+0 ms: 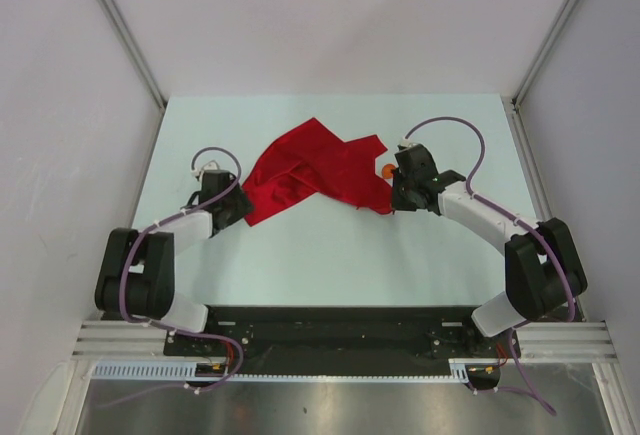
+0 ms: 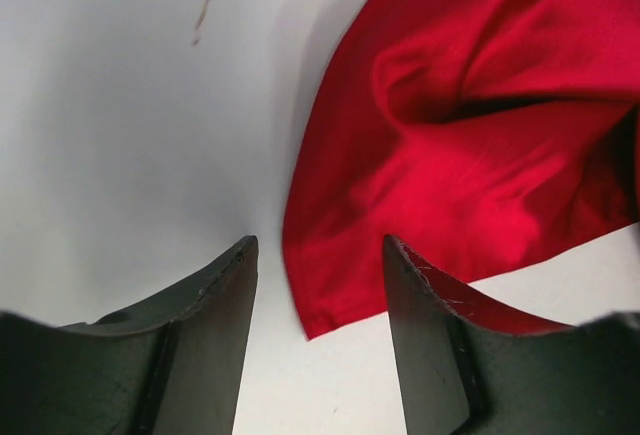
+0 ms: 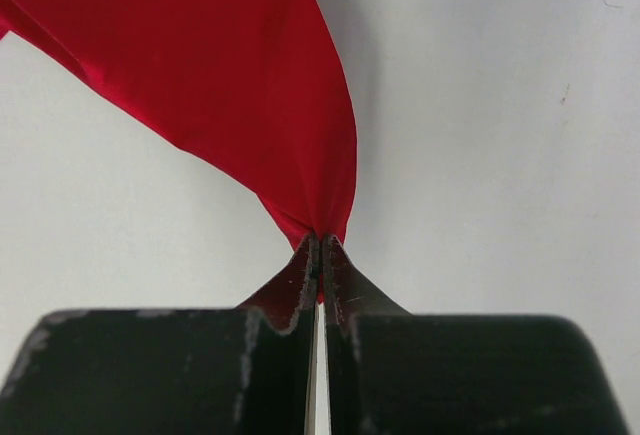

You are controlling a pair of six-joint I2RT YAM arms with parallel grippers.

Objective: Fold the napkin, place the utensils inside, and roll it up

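A red napkin [image 1: 320, 160] lies creased across the middle of the table. My left gripper is open over the napkin's lower-left corner, the fingers on either side of that corner. My right gripper is shut on the napkin's right corner, which is gathered into a narrow point between the fingertips. An orange object [image 1: 388, 171] shows beside the napkin next to the right gripper, mostly hidden under cloth in the right wrist view.
The white table [image 1: 300, 265] is bare in front of the napkin and along the back. Walls [image 1: 70, 155] stand at both sides.
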